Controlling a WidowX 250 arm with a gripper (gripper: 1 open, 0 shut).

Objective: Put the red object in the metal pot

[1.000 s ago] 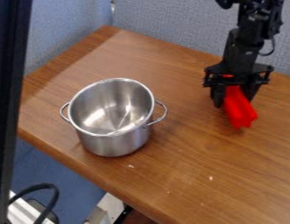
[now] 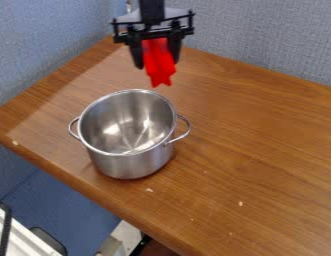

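The red object [image 2: 158,65] hangs below my gripper [image 2: 154,40], which is shut on its upper end. Its pointed lower tip is above the table, behind the pot and slightly right of the pot's centre. The metal pot [image 2: 153,154] stands upright at the left front of the table, with a handle on each side. Its inside is visible and empty.
The wooden table [image 2: 248,160] is bare to the right of the pot and behind it. Grey-blue walls [image 2: 281,35] border the table at the back and left. The pot stands near the table's left front edge.
My gripper has carried the red object leftward across the table, from the far right to behind the pot, and it now appears higher. The pot has not moved.
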